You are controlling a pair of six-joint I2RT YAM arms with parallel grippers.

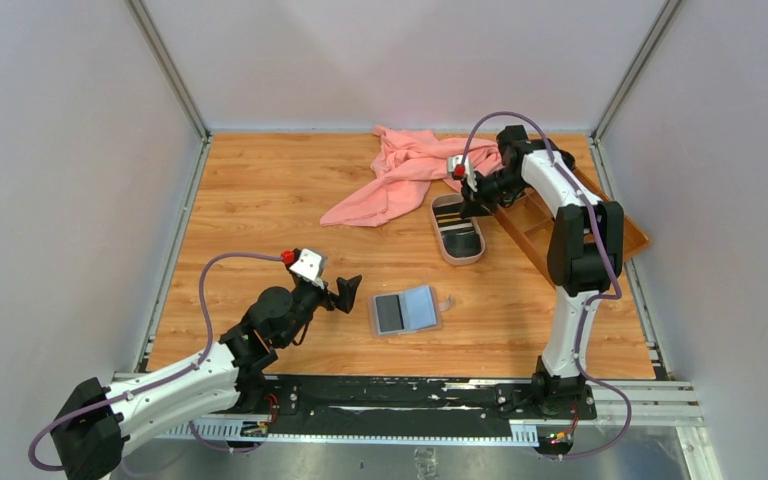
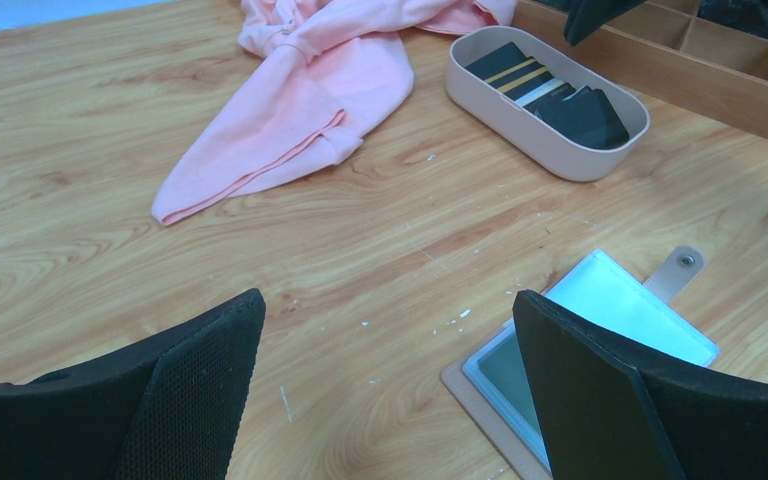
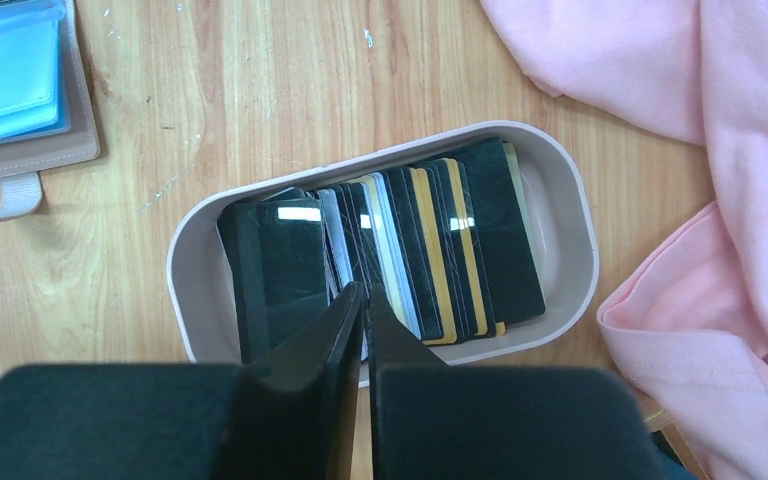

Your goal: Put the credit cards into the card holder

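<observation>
Several dark cards lie in an oval grey tray (image 3: 550,350). At the tray's left end in the right wrist view, a black card (image 3: 285,260) rests flat, outside my right fingers. Over the tray, my right gripper is shut with nothing between its fingertips. The card holder (image 1: 405,311) lies unfolded on the table, with a blue sleeve (image 2: 630,305) and a grey strap. Left of the holder, my left gripper stands open and empty, its right finger hiding part of the holder in the left wrist view.
Behind and left of the tray spreads a pink cloth (image 1: 400,175). A wooden compartment box (image 1: 530,240) stands right of the tray, partly under my right arm. The table's left end is bare.
</observation>
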